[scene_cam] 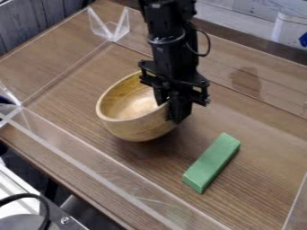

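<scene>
A light wooden bowl (124, 111) is held at a tilt in the middle of the table, its right rim under my black gripper (171, 110). The gripper is shut on the bowl's rim; its fingertips are partly hidden against the bowl. A green rectangular block (211, 162) lies on the table to the lower right, apart from the bowl.
The wooden table (60, 81) is mostly clear around them, with transparent plastic edges at the left and upper left. A dark cable and white hardware are at the bottom left corner, off the tabletop.
</scene>
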